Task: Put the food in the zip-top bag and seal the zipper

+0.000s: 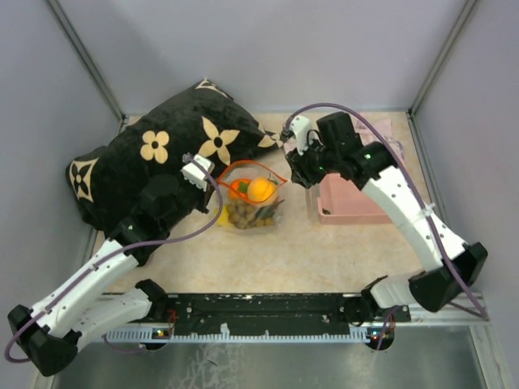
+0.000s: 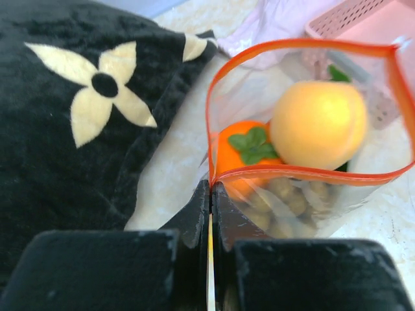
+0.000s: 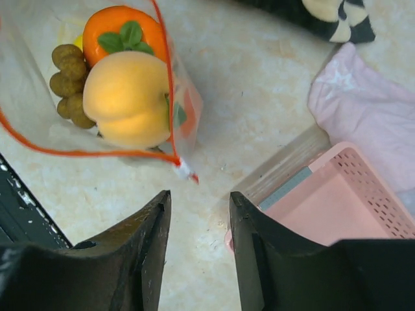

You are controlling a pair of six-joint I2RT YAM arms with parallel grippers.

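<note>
A clear zip bag with an orange zipper (image 1: 251,211) holds an orange persimmon (image 3: 123,32), a pale yellow round fruit (image 2: 316,124), green leaves and brown round items (image 3: 70,76). My left gripper is shut at the bag's left end of the orange zipper rim, its tips on that rim. The bag's mouth gapes. My right gripper stands part open right of the bag, just short of the white slider end (image 3: 185,170), nothing between its fingers. A yellow item lies partly hidden beneath the left gripper.
A pink basket (image 3: 311,214) sits on the right, with a pale pink cloth (image 3: 356,97) behind it. A black flowered cushion (image 1: 154,146) fills the back left. The bare table shows in front of the bag.
</note>
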